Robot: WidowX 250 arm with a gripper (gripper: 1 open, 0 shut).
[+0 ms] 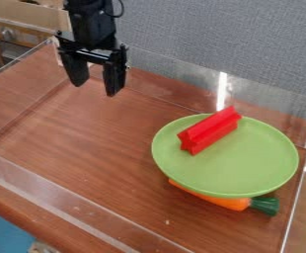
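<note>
My black gripper hangs open over the back left of the wooden table, nothing between its fingers. On the right, a green plate holds a red ridged block on its upper left part. An orange carrot with a green top lies at the plate's front edge, partly hidden beneath it.
The wooden table is clear across the left and middle. Clear low strips run along its edges, with a grey wall behind.
</note>
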